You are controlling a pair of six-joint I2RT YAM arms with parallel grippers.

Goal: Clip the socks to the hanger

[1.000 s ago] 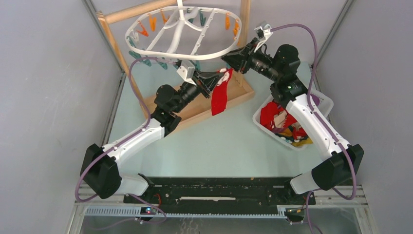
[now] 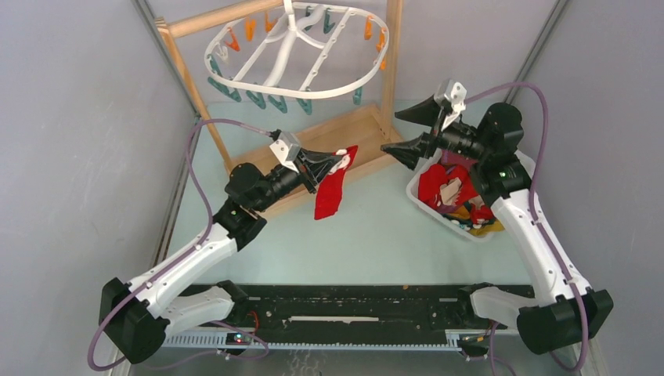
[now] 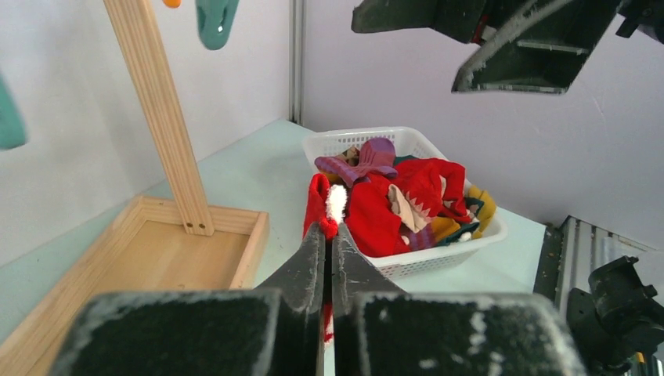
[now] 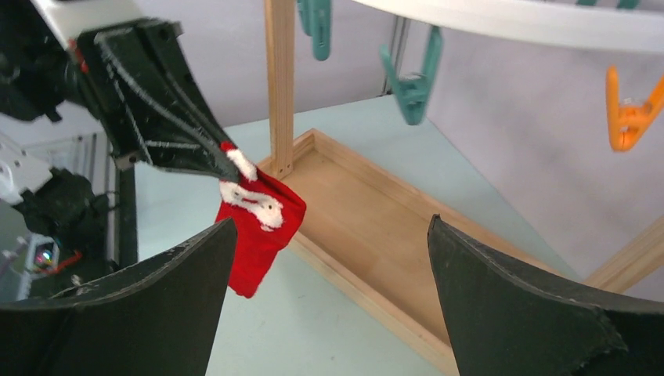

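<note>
A red sock with white trim (image 2: 332,188) dangles over the front edge of the wooden base, its upper end pinched by my left gripper (image 2: 339,159), which is shut. In the left wrist view the sock's red and white cuff (image 3: 335,204) sticks out beyond the closed fingertips. To the right, my right gripper (image 2: 391,135) stands wide open and empty, apart from the sock and from the hanger. The white oval hanger (image 2: 344,88) hangs at the top with teal clips (image 2: 256,99) and orange clips (image 4: 629,113) around its rim. I see no sock on it.
A white basket (image 2: 419,202) of mixed socks stands on the right, below my right arm. Wooden posts (image 2: 391,66) and a shallow wooden base (image 2: 352,125) frame the hanger. The pale table in front is clear.
My left gripper has drawn the sock down and left, away from the hanger. The right gripper has opened and moved right and slightly down. The hanger has swayed.
</note>
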